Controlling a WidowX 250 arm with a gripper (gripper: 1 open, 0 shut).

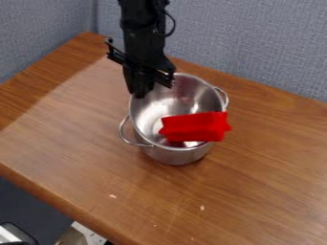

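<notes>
A steel pot (173,100) with two wire handles stands on the wooden table. A red elongated object (194,126) rests in it, toward the front right of its rim. My black gripper (141,81) points down at the pot's back-left rim. Its fingertips are dark and partly overlap the rim, so I cannot tell whether it is open or shut or holds the rim.
The wooden table (76,153) is bare to the left and right of the pot. A grey padded wall (250,43) runs along the back. The table's front-left edge drops to a dark floor with some items below.
</notes>
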